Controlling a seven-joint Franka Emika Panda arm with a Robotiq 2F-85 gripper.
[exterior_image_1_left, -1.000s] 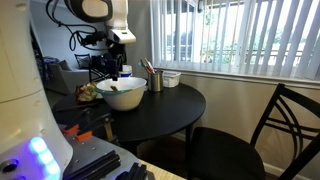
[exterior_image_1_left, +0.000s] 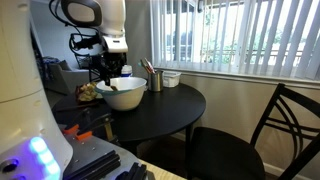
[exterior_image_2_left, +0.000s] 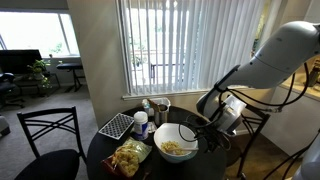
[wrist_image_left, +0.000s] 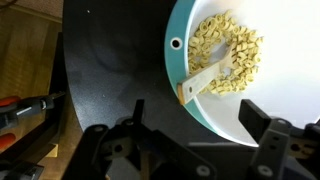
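A large white bowl (exterior_image_1_left: 125, 99) stands on the dark round table, its rim teal in the wrist view. Pale yellow pieces, like dry pasta (wrist_image_left: 208, 42), lie inside it. A white utensil (wrist_image_left: 207, 76) leans from the pasta to the rim, and its tan end pokes just past the edge. My gripper is open above the bowl's near side, its dark fingers (wrist_image_left: 125, 138) wide apart. The utensil's end lies between the fingers in the wrist view, with no grip on it. In exterior view 2 the gripper (exterior_image_2_left: 209, 143) is close by the bowl (exterior_image_2_left: 178, 156).
A yellow bag (exterior_image_2_left: 128, 158) lies beside the bowl. Behind stand a white tub (exterior_image_2_left: 140, 126), a metal holder with utensils (exterior_image_1_left: 154, 80) and a wire rack (exterior_image_2_left: 117, 126). The table's right part (exterior_image_1_left: 180, 108) is clear. A black chair (exterior_image_1_left: 225, 152) stands close by.
Over the last second the arm has come lower and a little left in exterior view 1, bringing the gripper closer to the bowl. Bowl and table items look unmoved.
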